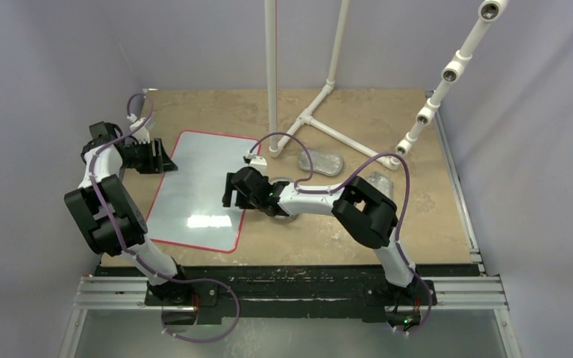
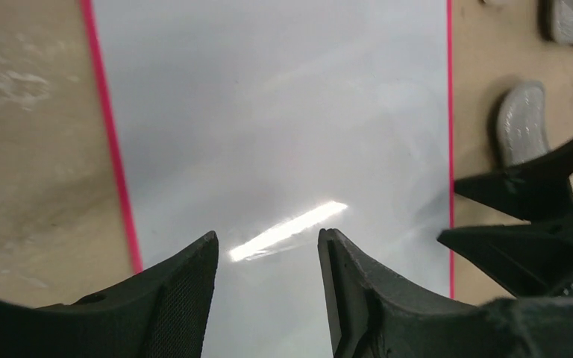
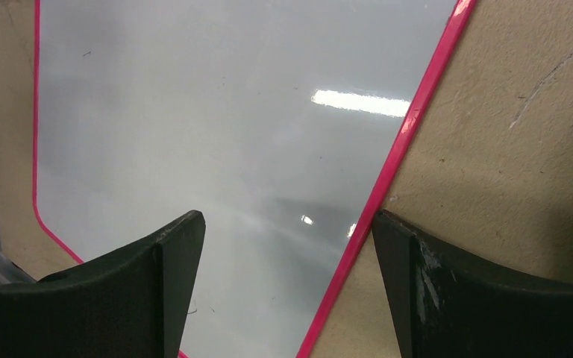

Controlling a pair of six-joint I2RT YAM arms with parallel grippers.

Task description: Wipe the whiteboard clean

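A white whiteboard [image 1: 201,179] with a red border lies on the left part of the table, turned slightly. Its surface looks mostly blank; a few tiny dark specks show in the right wrist view. Over the board's left edge, my left gripper [image 1: 170,165] is open, and its fingers [image 2: 190,283] have nothing between them. My right gripper is open too. One of its fingers is over the white surface, and the other finger [image 3: 403,261] sits at the outer side of the red right border.
Grey oval objects lie right of the board: one [image 1: 321,162] near the white pipe frame [image 1: 306,119], another [image 1: 380,183] farther right, and a third partly hidden under the right arm. The table's front right is clear.
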